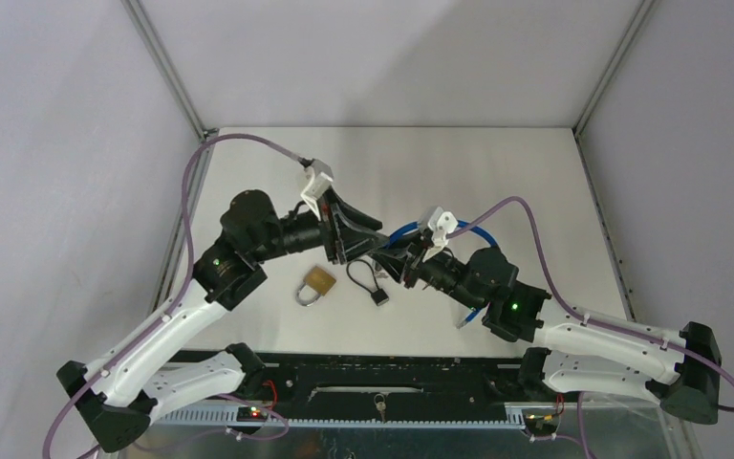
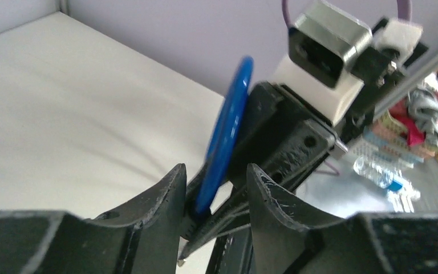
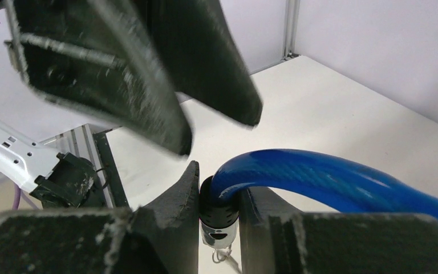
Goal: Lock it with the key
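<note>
A blue cable lock (image 3: 313,171) rises from my right gripper (image 1: 394,256), whose fingers are closed around its black-and-silver end (image 3: 217,222), with small keys (image 3: 222,256) dangling below. In the left wrist view the blue loop (image 2: 228,125) stands upright at my right gripper. My left gripper (image 1: 361,244) is open just to the upper left of it, its fingers apart and empty, close to the lock but not visibly touching it. A brass padlock (image 1: 318,281) and a small black cable lock (image 1: 378,295) lie on the white table (image 1: 459,163).
The back half of the table is clear. Walls bound it at back and sides. A dark front rail (image 1: 420,373) runs along the near edge, with both arms' bases at its ends.
</note>
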